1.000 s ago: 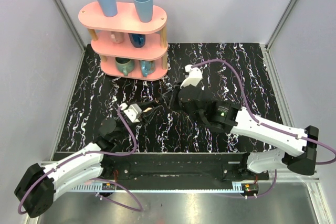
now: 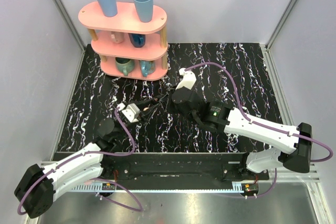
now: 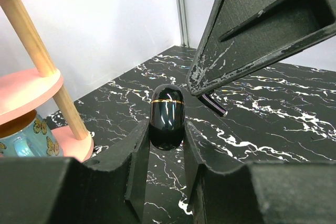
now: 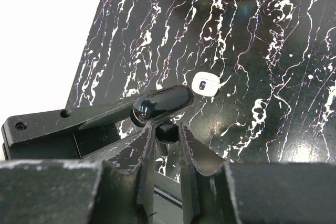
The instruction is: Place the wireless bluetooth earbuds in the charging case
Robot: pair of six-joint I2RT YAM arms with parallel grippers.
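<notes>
A glossy black earbud (image 3: 167, 116) with a gold ring is held upright by my left gripper. My right gripper is shut on a second dark earbud; in the left wrist view its stem shows below the right gripper's body. The two grippers are close together in mid-air in the top view. Below, in the right wrist view, a small white case (image 4: 205, 84) lies on the black marble surface; whether it is open is hard to tell.
A pink three-tier shelf (image 2: 122, 17) with several cups and mugs stands at the back left. White walls bound the black surface, which is clear at the back right.
My right arm has shifted left in the top view, toward my left gripper. The left gripper has barely moved.
</notes>
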